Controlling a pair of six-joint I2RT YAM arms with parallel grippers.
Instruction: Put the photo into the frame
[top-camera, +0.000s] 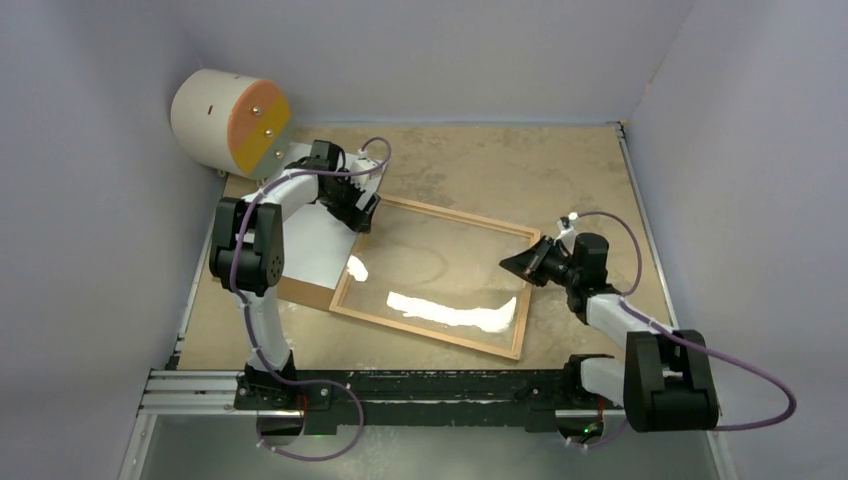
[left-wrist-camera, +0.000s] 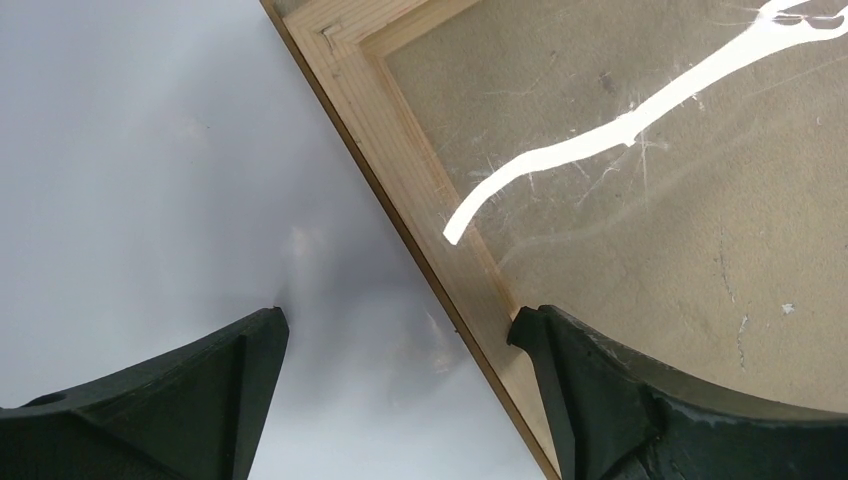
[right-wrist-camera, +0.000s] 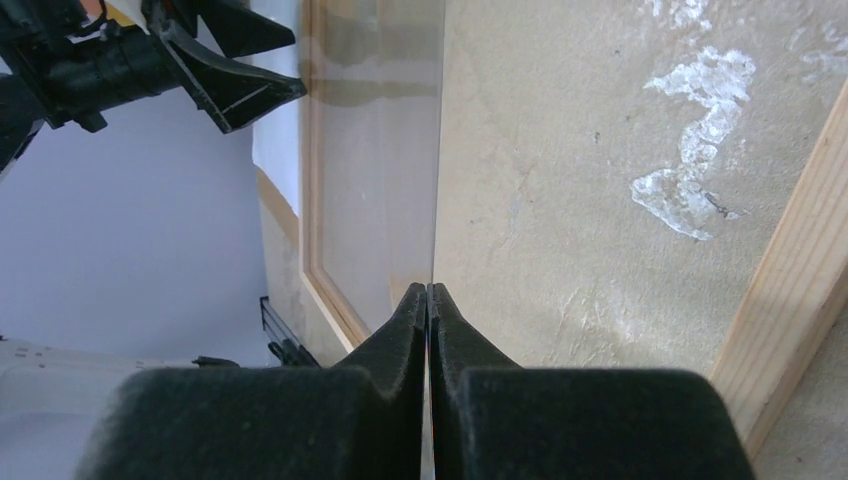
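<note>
The wooden frame (top-camera: 435, 337) lies flat and slightly turned in the middle of the table. A clear glossy sheet (top-camera: 450, 313) covers its opening, with bright reflections on it. My left gripper is open and straddles the frame's left rail, one fingertip against the rail's inner edge and the other over a white sheet (left-wrist-camera: 200, 200). At the frame's right rail, my right gripper is shut, and the clear sheet's edge runs down to its fingertips. I cannot tell which sheet is the photo.
Under the white sheet, a brown board edge (top-camera: 305, 293) shows. A white drum (top-camera: 215, 118) with a coloured face stands at the back left. Bare table (top-camera: 500, 165) lies behind the frame. Walls rise on both sides.
</note>
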